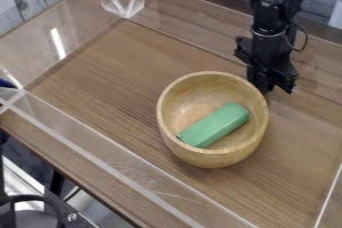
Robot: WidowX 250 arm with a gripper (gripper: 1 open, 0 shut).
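The black robot arm with its gripper [251, 77] reaches down from the top right, its tip just behind the right rim of a round tan bowl [183, 138]. The gripper looks dark and narrow; whether anything is between its fingers is too small to tell. A green rectangular block [214, 124] lies tilted diagonally inside the bowl.
The wooden table [94, 82] is mostly clear on the left and lower right. A clear, angular plastic piece [122, 0] stands at the back left. Black cables [27, 200] lie at the lower left corner.
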